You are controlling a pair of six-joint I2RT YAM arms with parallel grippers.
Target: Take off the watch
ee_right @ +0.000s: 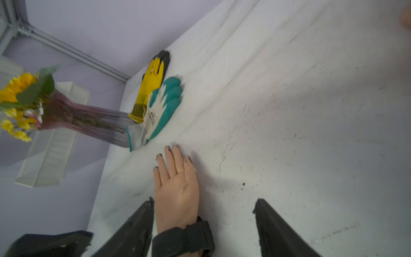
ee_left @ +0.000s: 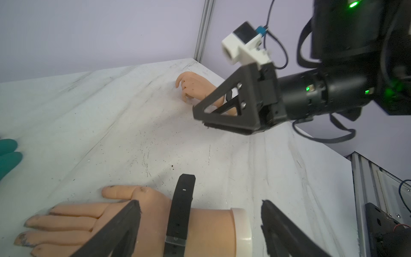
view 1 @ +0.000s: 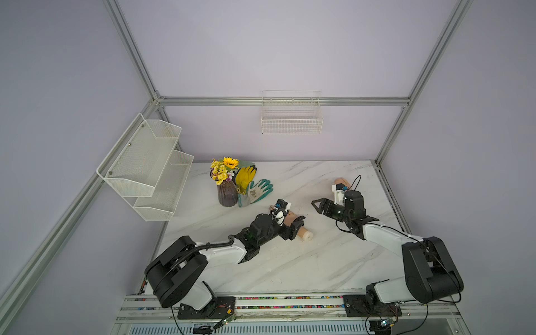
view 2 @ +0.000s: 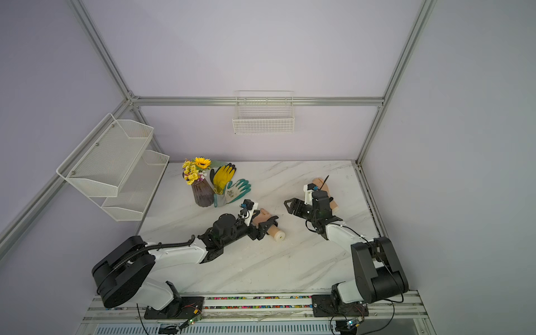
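A black watch strap goes round the wrist of the near mannequin hand, which lies on the table; in the right wrist view the black watch [ee_right: 184, 239] shows at its wrist. My left gripper [view 1: 294, 227] hangs over this hand with its fingers apart on either side of the wrist, touching nothing that I can see. Off to the right, my right gripper [view 1: 319, 207] is in the air with its fingers apart and nothing between them. Beyond it lies a second mannequin hand [ee_left: 197, 87] with a dark band [ee_left: 229, 95] on its wrist.
A vase [view 1: 227, 193] of yellow flowers stands at the back left, beside a yellow glove [view 1: 244, 177] and a white and teal glove [view 1: 259, 190]. White mesh shelves [view 1: 145, 167] hang on the left wall. The front of the table is clear.
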